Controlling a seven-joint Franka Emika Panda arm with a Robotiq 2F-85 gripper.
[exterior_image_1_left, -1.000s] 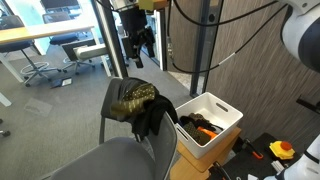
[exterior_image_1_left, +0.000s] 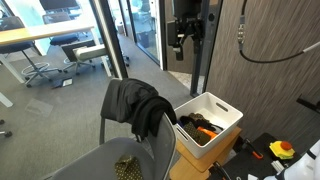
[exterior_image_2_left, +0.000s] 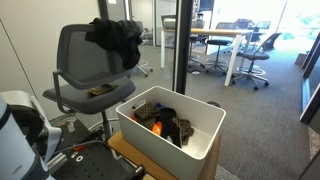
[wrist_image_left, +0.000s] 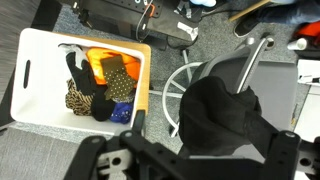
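My gripper (exterior_image_1_left: 187, 46) hangs high above the floor, between the chair and the white bin, open and empty. In the wrist view its dark fingers stand wide apart at the lower edge. Black cloth (wrist_image_left: 217, 112) is draped over the grey chair's (exterior_image_2_left: 75, 68) backrest. A brown patterned cloth (exterior_image_1_left: 128, 168) lies on the chair seat. Inside the white bin (wrist_image_left: 42, 112) are several cloth items: an orange one (wrist_image_left: 101, 62), a leopard-patterned one (wrist_image_left: 78, 98), a dotted brown one (wrist_image_left: 121, 77) and a dark blue one (wrist_image_left: 122, 111).
The bin stands on a wooden surface (exterior_image_2_left: 150, 165) beside the chair. A metal post (exterior_image_2_left: 181, 45) rises behind it. A cable (exterior_image_1_left: 285, 58) loops from the arm. Desks and office chairs stand farther back, with open carpet between.
The patterned cloth was over the chair's backrest a second ago and now lies on the seat. My gripper has moved right, away from the chair toward the bin, staying high.
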